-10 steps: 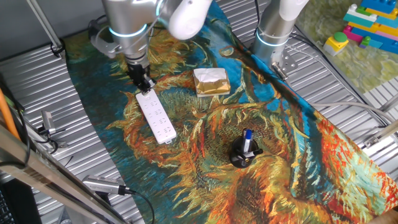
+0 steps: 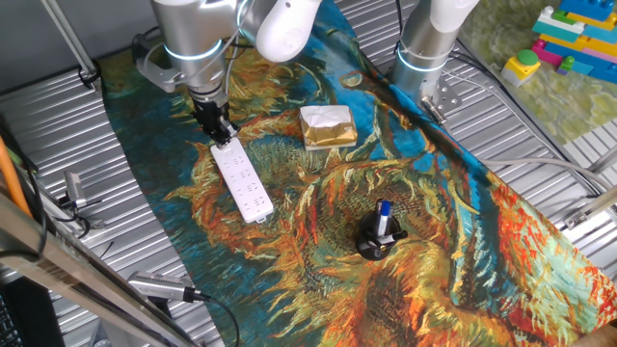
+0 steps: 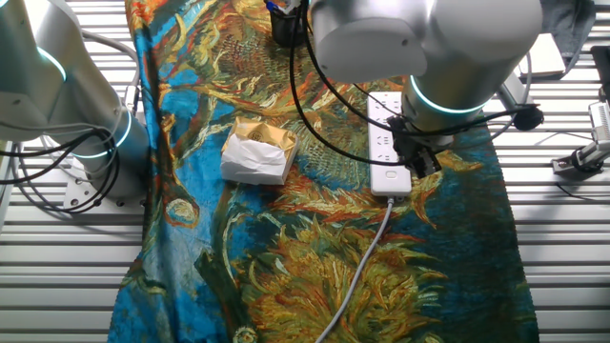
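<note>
A long white power strip (image 2: 243,183) lies on the painted cloth, and its grey cable (image 3: 367,257) runs from one end in exterior view 2. Over the strip's cable end is my black gripper (image 2: 224,133), pointing down. In exterior view 2 the gripper (image 3: 426,164) appears right beside that end of the strip (image 3: 388,179). Its fingertips are small and dark against the cloth. Whether they touch the strip, and whether the fingers are open or shut, I cannot tell.
A white and gold box (image 2: 328,127) sits to one side of the strip. A black holder (image 2: 377,241) with a blue-capped marker (image 2: 384,214) stands farther off. The arm's silver base (image 2: 421,67) rises beside the cloth. Bare cloth surrounds the strip.
Over the last second the arm has shifted slightly left in exterior view 1, while the gripper has stayed near the strip's end. The strip, box and marker holder have not moved.
</note>
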